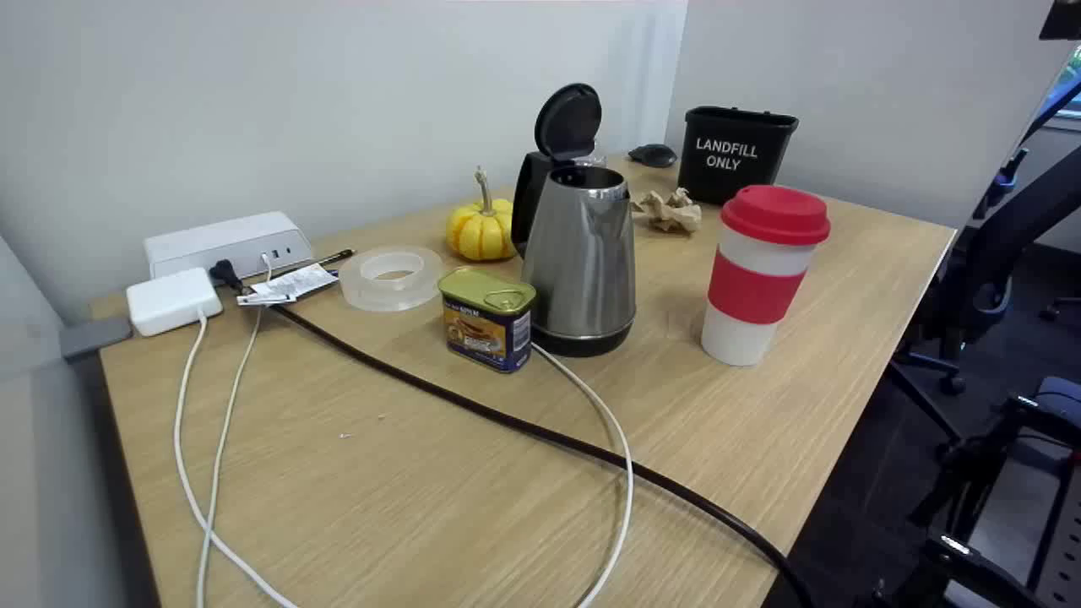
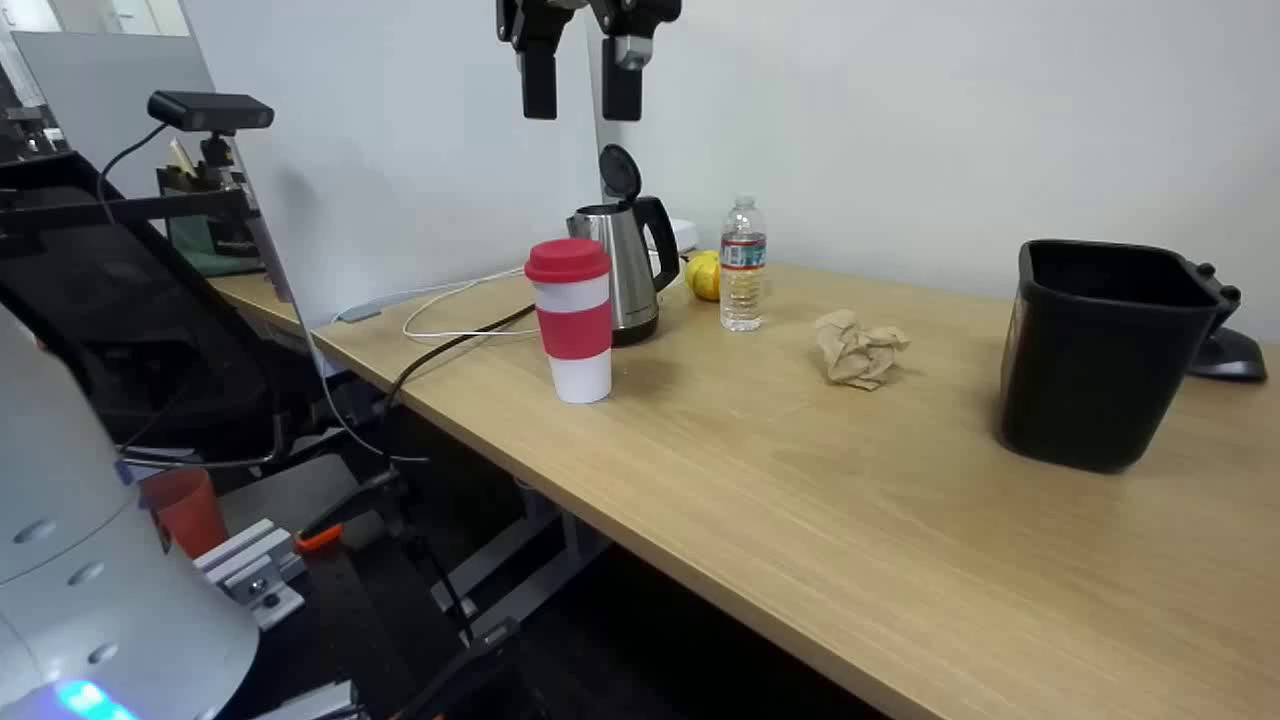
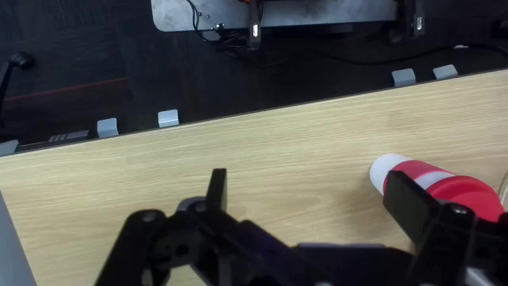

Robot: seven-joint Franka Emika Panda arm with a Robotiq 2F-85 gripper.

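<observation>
My gripper (image 2: 581,106) hangs high over the table, its fingers wide apart and nothing between them. In the wrist view one of its dark fingers (image 3: 408,205) covers part of a cup (image 3: 419,167), which lies well below. That white cup with red lid and sleeve (image 1: 750,289) stands upright near the table's front edge. Beside it is a steel kettle (image 1: 583,258), its black lid raised. A crumpled brown paper (image 2: 859,350) rests on open tabletop. The black bin marked "LANDFILL ONLY" (image 2: 1098,360) stands upright and looks empty as far as its inside shows.
A square can (image 1: 488,323), a tape roll (image 1: 392,294) and a small yellow pumpkin (image 1: 476,235) surround the kettle. A water bottle (image 2: 743,270) stands behind. A black cable (image 1: 486,410) and white cords cross one end. Between cup and bin, the table's front (image 2: 780,504) is clear.
</observation>
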